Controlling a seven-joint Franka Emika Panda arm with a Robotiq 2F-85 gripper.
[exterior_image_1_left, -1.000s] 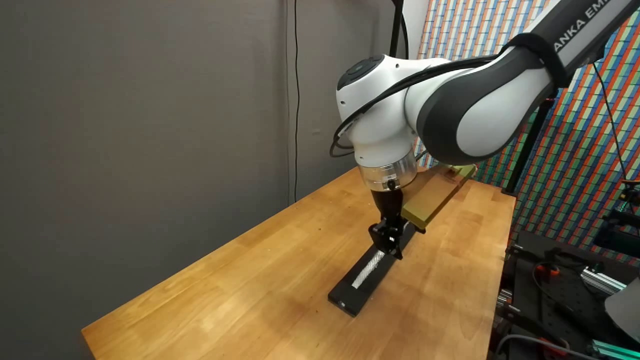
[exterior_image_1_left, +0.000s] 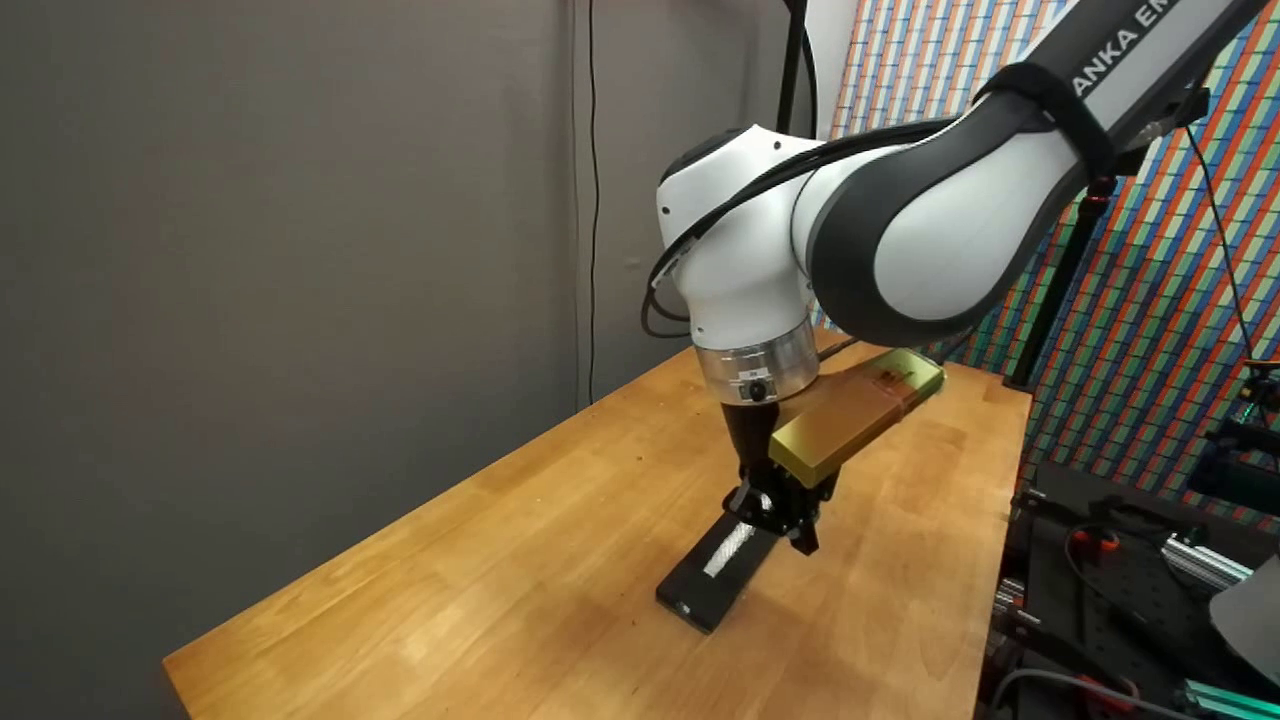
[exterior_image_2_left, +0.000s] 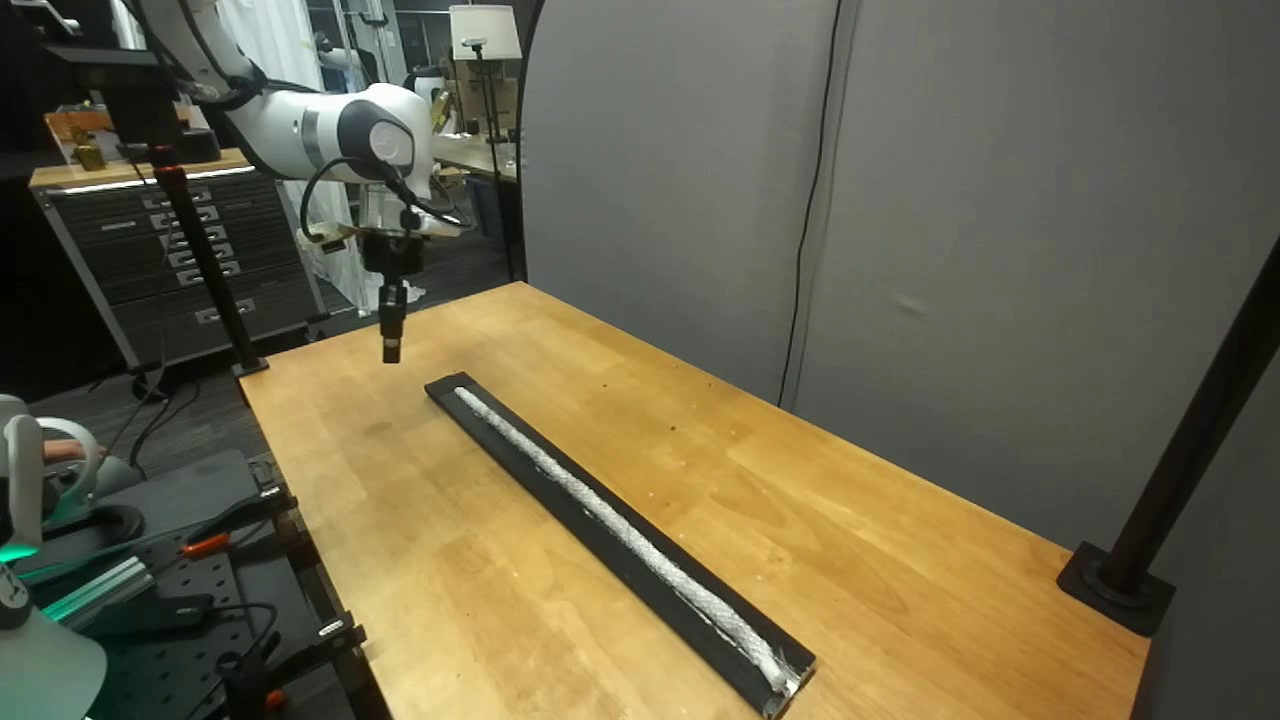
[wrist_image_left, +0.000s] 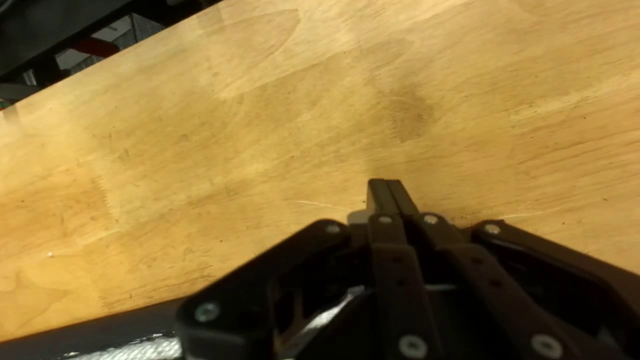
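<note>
A long black strip (exterior_image_2_left: 576, 516) lies flat on the wooden table, and a white braided rope (exterior_image_2_left: 624, 535) runs lengthwise along it. My gripper (exterior_image_2_left: 391, 358) points down in the air, past the strip's far end in exterior view 2. Its fingertips (wrist_image_left: 380, 195) meet in the wrist view, shut, and nothing shows between them. Below them is bare wood. Part of the rope (wrist_image_left: 141, 349) and the strip's dark edge (wrist_image_left: 90, 324) appear at the bottom left of the wrist view; my gripper's linkage hides more. In exterior view 1 my gripper (exterior_image_1_left: 806, 546) overlaps the strip (exterior_image_1_left: 708, 588).
The wooden table (exterior_image_2_left: 960, 564) is otherwise clear. A grey wall (exterior_image_1_left: 360, 240) borders one long side. A black post (exterior_image_2_left: 1140, 528) stands at a table corner. Beyond the opposite edge is a dark workstation (exterior_image_1_left: 1140, 612) with tools and cables.
My gripper has moved down and slightly right in exterior view 1, and the wrist has turned or tilted. The gold box-like part on the wrist has swung with it. The strip lies unchanged.
</note>
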